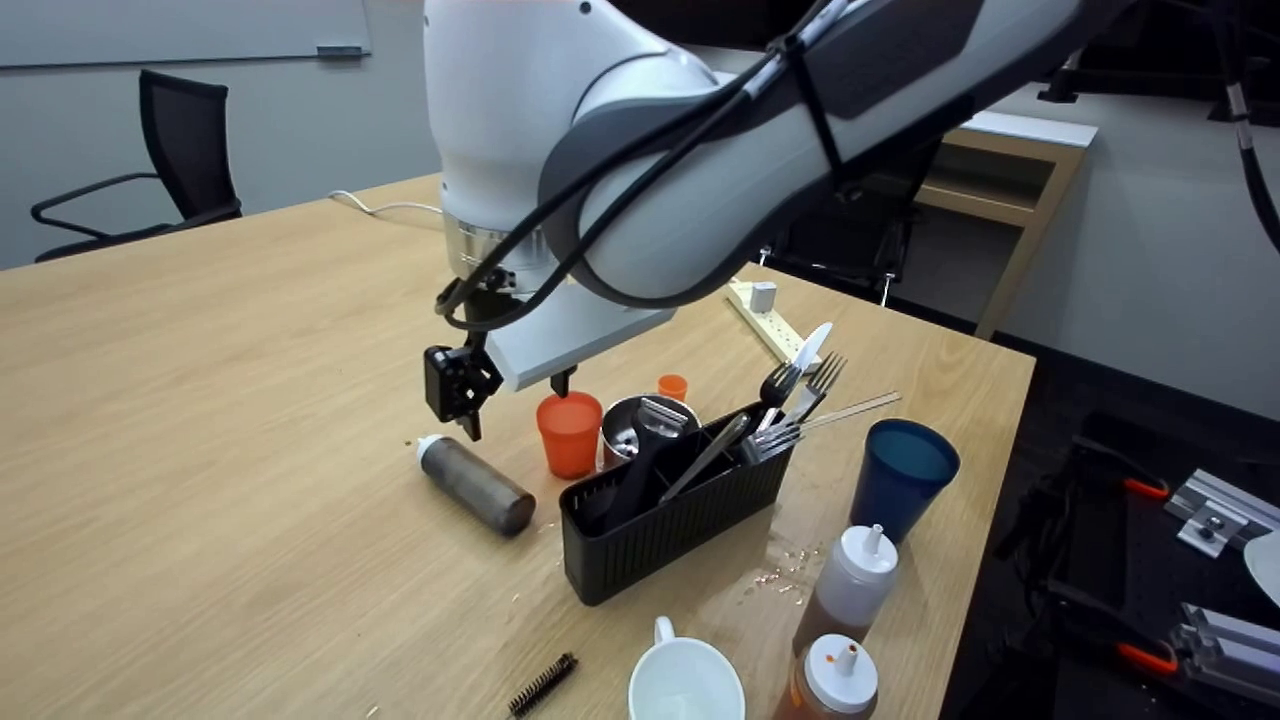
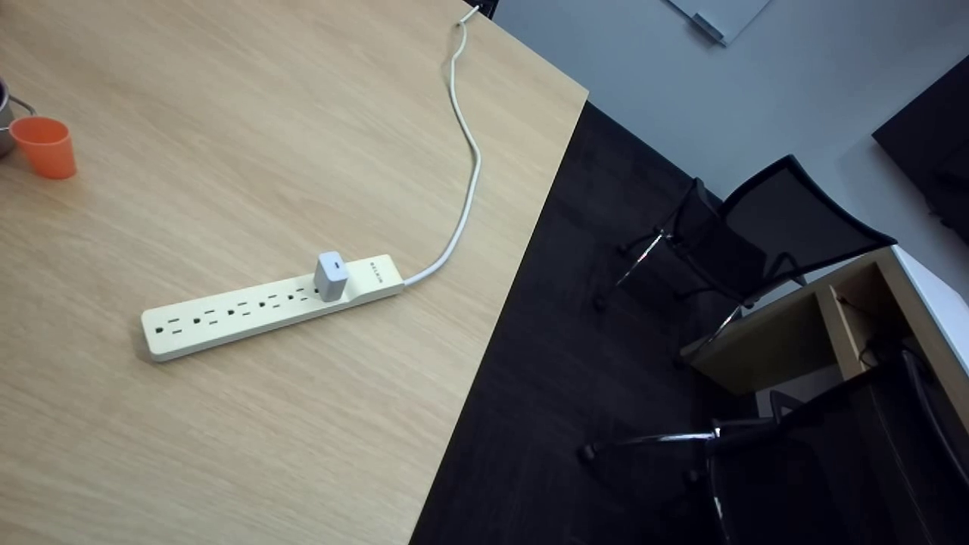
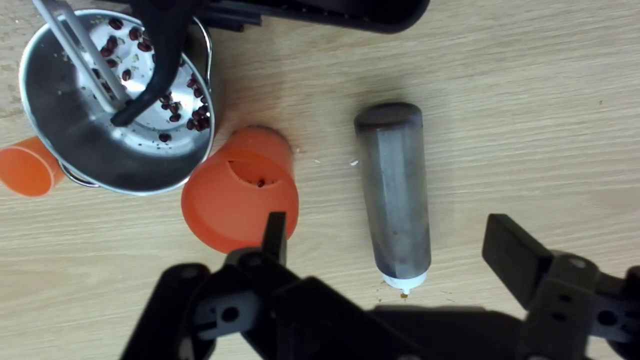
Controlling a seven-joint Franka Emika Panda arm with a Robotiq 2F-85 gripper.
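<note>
A squeeze bottle [image 1: 477, 484] of dark liquid lies on its side on the table, its white cap [image 3: 405, 282] towards my gripper. My gripper stands apart-fingered above the cap end, nothing held. In the wrist view one finger [image 3: 274, 237] overlaps the rim of a red-orange cup [image 3: 240, 198], and the other finger [image 3: 510, 252] is over bare table to the bottle's right. The cup stands upright between the bottle and a steel pot [image 3: 120, 162] with dark beans inside.
A black cutlery holder [image 1: 672, 516], a blue cup [image 1: 902, 474], a white mug [image 1: 686, 684] and two upright squeeze bottles [image 1: 848, 588] crowd the right. A power strip [image 2: 263, 304] lies at the back. Left of the fallen bottle the table is clear.
</note>
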